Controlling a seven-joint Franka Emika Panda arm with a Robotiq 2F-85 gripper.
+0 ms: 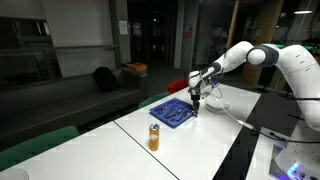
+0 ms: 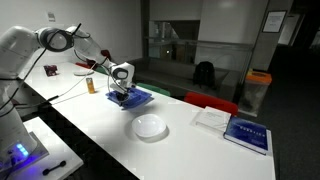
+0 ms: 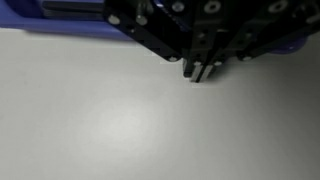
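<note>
My gripper is shut, its fingertips close together over the bare white tabletop in the wrist view, with nothing showing between them. A blue tray (image 1: 175,113) lies on the table right beside the gripper (image 1: 195,108). Along the upper edge of the wrist view runs the tray's blue rim (image 3: 60,27). Dark, thin items inside the tray are too small to make out. In the second exterior view the arm partly hides the tray (image 2: 140,101), and the gripper (image 2: 123,100) is at its near side.
A white plate (image 2: 149,126) rests near the tray. An orange-and-white container (image 1: 154,138) stands apart on the table. Farther along are a white flat box (image 2: 210,120) and a dark blue book (image 2: 246,132). Much of the front tabletop is clear.
</note>
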